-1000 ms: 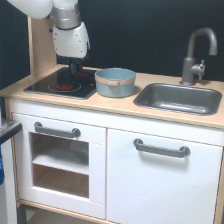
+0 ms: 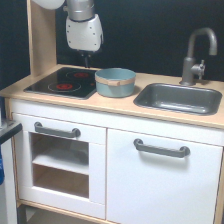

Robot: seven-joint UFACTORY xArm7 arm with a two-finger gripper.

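A teal pot [image 2: 116, 84] sits on the wooden counter, against the right edge of the black cooktop [image 2: 62, 82]. Its rim faces up, and what lies inside cannot be made out. Above the cooktop's back part, up and to the left of the pot, hangs my gripper [image 2: 86, 61], pointing down. Its dark fingers blend into the dark wall, so the state of the fingers does not show. No object is visible hanging from it, and it stands clear of the pot.
To the right is a grey sink [image 2: 180, 97] with a tall curved faucet [image 2: 193, 62] behind it. Below the counter [image 2: 130, 106] are an open-fronted oven [image 2: 62, 165] and a white cabinet door [image 2: 162, 182]. A wooden post [image 2: 42, 40] rises at the left.
My gripper has moved right and slightly up, from over the cooktop's middle toward the pot. The pot has stayed in place.
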